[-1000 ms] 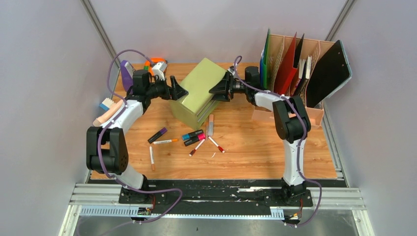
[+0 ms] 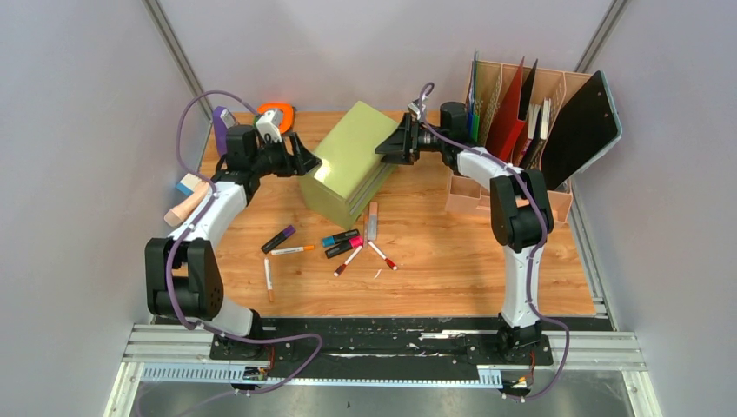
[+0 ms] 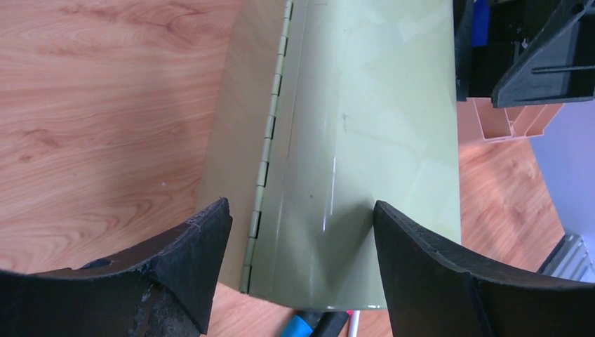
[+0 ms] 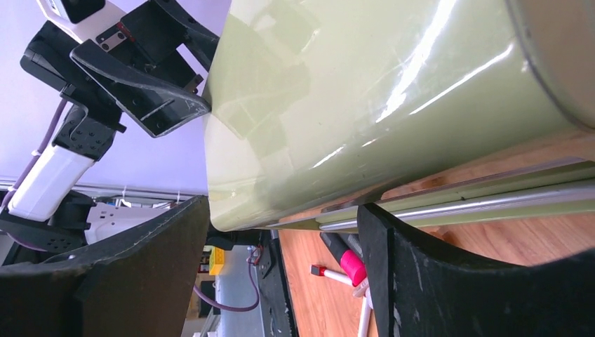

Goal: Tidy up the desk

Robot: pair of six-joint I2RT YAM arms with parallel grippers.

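A pale green box with a hinged edge [image 2: 352,156] stands at an angle on the back middle of the desk. On its left side my left gripper [image 2: 308,162] is part open; in the left wrist view the box's near corner [image 3: 330,232] shows beyond and between the parted fingers. My right gripper [image 2: 391,149] is open at the box's right side, and the glossy box face [image 4: 365,91] fills much of the right wrist view. Several markers, among them a black one with a pink cap [image 2: 343,247] and an orange-capped one [image 2: 293,250], lie loose in front of the box.
A pink organizer [image 2: 469,196] with folders, including a red folder [image 2: 507,122] and a black clipboard [image 2: 580,130], fills the back right. A purple item [image 2: 220,130] and an orange ring [image 2: 285,111] stand at the back left. The front right of the desk is clear.
My left gripper has backed a little to the left, away from the box. Since a second ago the right gripper has drawn slightly to the right. The box looks unmoved.
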